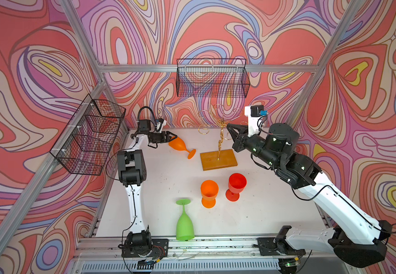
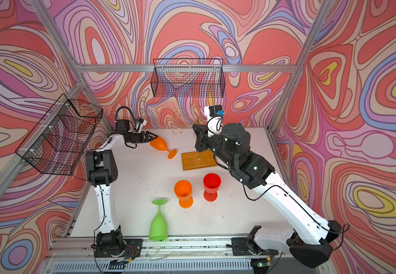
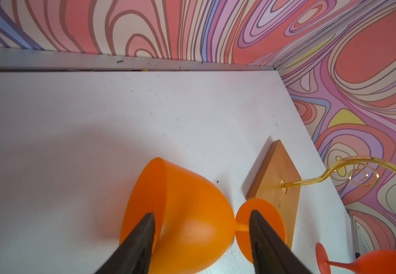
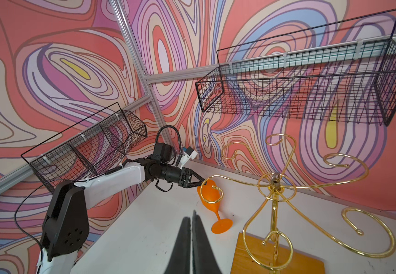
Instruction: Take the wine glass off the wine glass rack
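Observation:
An orange wine glass (image 1: pixel 178 144) lies on its side at the table's back left, its foot toward the rack. My left gripper is at its bowl, fingers parted, with the orange bowl (image 3: pixel 198 219) showing between and beyond them; whether they touch it, I cannot tell. The gold wine glass rack (image 4: pixel 274 214) stands on a wooden base (image 1: pixel 218 159), and no glass hangs on its visible loops. In the right wrist view my right gripper is shut, nothing between its fingers. From above, that gripper overlaps the rack's right side.
An orange glass (image 1: pixel 209 189) and a red glass (image 1: pixel 237 183) stand upright in front of the base. A green glass (image 1: pixel 185 227) lies at the front edge. Wire baskets hang on the left (image 1: pixel 88 137) and back (image 1: pixel 213 82) walls. The table's left middle is clear.

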